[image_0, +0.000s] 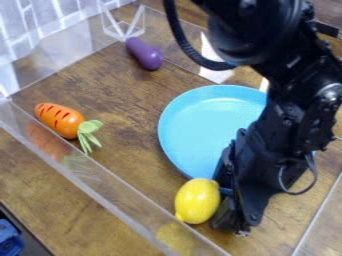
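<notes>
My black gripper (230, 208) is low at the bottom right, its fingers down at the front edge of a blue plate (194, 128). A yellow lemon-like toy (197, 200) sits against the gripper's left side, partly beside the plate's lower rim. The fingers are mostly hidden by the arm and the toy, so I cannot see whether they are open or closed on it.
An orange carrot toy (60, 119) lies at the left, and a purple eggplant toy (142, 53) at the back. A clear plastic wall crosses the lower left. The wooden surface between carrot and plate is clear.
</notes>
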